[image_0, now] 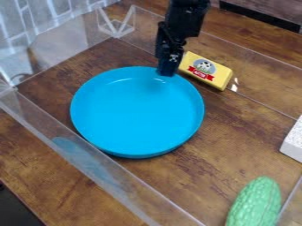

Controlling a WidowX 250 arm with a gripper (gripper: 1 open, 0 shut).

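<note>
My dark gripper [168, 62] hangs from the top centre, open, its tips just above the back rim of a blue plate [137, 113] and just left of a yellow box [210, 72] with a red label. Whether the tips touch either one I cannot tell.
A green ridged vegetable [253, 205] lies at the front right and a white block [291, 137] at the right edge. Clear walls [65, 146] border the wooden surface [224, 141], which is bare right of the plate and at the back left.
</note>
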